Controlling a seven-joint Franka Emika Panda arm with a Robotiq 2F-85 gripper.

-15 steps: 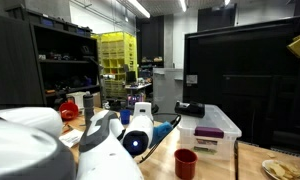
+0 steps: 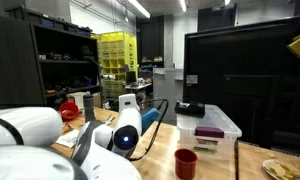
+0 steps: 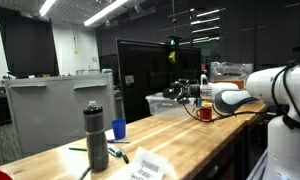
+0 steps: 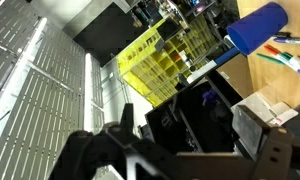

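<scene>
In the wrist view my gripper is open, its two dark fingers wide apart with nothing between them. It is tilted, looking across the room with the table at the right. A blue cup point(image 4: 257, 25) stands on the table beyond the right finger, apart from it. Several pens and markers point(image 4: 290, 62) lie close to that cup. In exterior view 2 the same blue cup point(image 3: 119, 129) stands near a black bottle point(image 3: 96, 140). A red mug point(image 2: 185, 163) stands on the table to the right of the arm in exterior view 1.
Behind the red mug is a clear plastic box point(image 2: 223, 148) with a dark item point(image 2: 192, 109) on top. A plate of yellowish food point(image 2: 283, 168) stands at the right. White paper point(image 3: 147, 165) lies at the table's near edge. Much of the mid-table is clear.
In exterior view 1 the arm's wrist and elbow have shifted to the left and the blue part by the hand has risen. The red mug and the box have stayed put.
</scene>
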